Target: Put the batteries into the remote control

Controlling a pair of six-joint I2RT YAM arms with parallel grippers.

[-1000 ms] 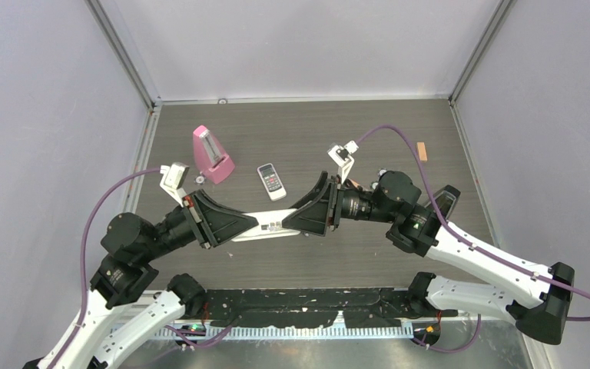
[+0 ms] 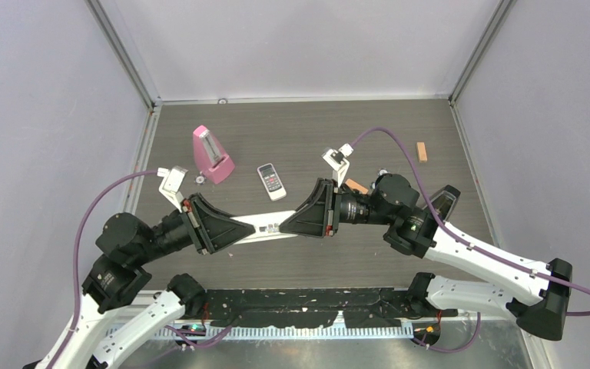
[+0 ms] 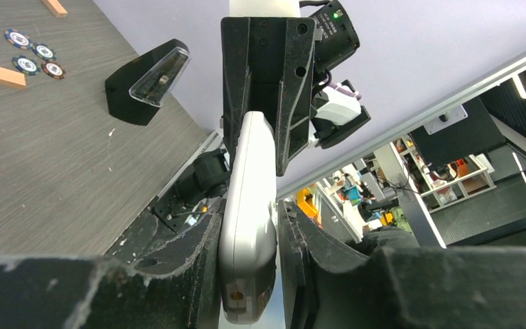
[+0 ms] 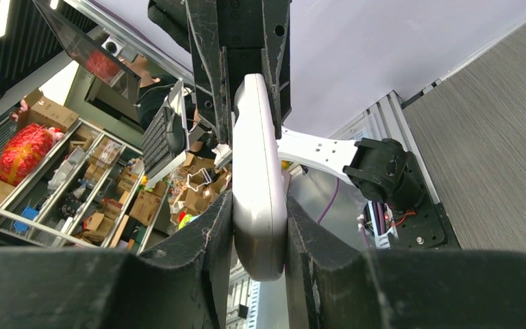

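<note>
A long white object, apparently a remote control (image 2: 267, 226), is held level in midair between both grippers, one at each end. My left gripper (image 2: 247, 229) is shut on one end; in the left wrist view the white body (image 3: 248, 199) fills the gap between its fingers. My right gripper (image 2: 286, 229) is shut on the other end, as the white body (image 4: 257, 178) shows in the right wrist view. A smaller white remote with buttons (image 2: 271, 181) lies on the table behind the held one. I cannot make out any batteries.
A pink metronome (image 2: 213, 157) stands at the back left. Wooden blocks (image 2: 422, 151) lie at the right, with several poker chips (image 3: 26, 64) and a black object (image 3: 123, 89) in the left wrist view. The back middle table is clear.
Both arms have shifted very slightly, moving a little to the left in the top view with the white object still held between them.
</note>
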